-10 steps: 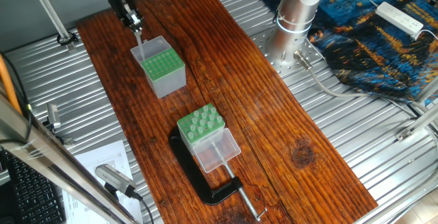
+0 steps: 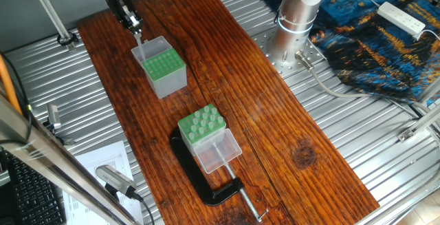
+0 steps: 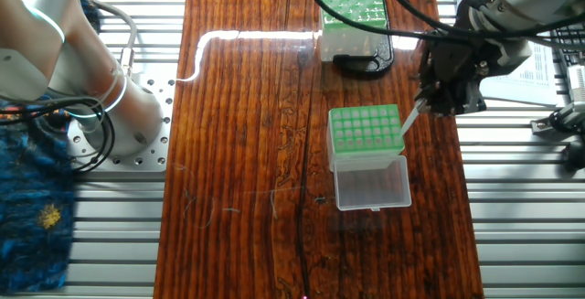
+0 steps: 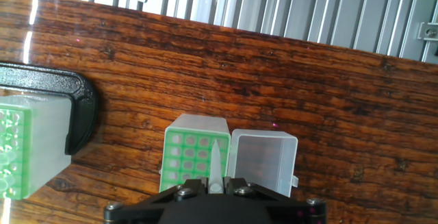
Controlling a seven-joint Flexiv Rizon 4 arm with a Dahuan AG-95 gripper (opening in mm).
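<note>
My gripper is shut on a translucent white pipette tip (image 4: 215, 161), held by its wide end with the narrow end pointing away. In the second exterior view, this tip (image 3: 414, 116) slants down to the edge of a green-topped tip box (image 3: 366, 132). In the wrist view it overlaps the box's grid (image 4: 188, 157) on the side towards the lid. Whether its point touches the grid or hangs above cannot be told. The holes of this grid look empty. A second green-topped box (image 2: 202, 122) holds several tips standing in its grid.
The first box's clear lid (image 3: 373, 184) lies open beside it. A black clamp (image 2: 194, 173) curves around the second box, whose lid (image 2: 218, 151) is also open. Black cables (image 3: 430, 36) cross the second exterior view. Much of the wooden board (image 2: 275, 135) is bare.
The arm has shifted only very slightly, with the pipette tip still in the gripper by the first box. Both boxes and the clamp stand where they were.
</note>
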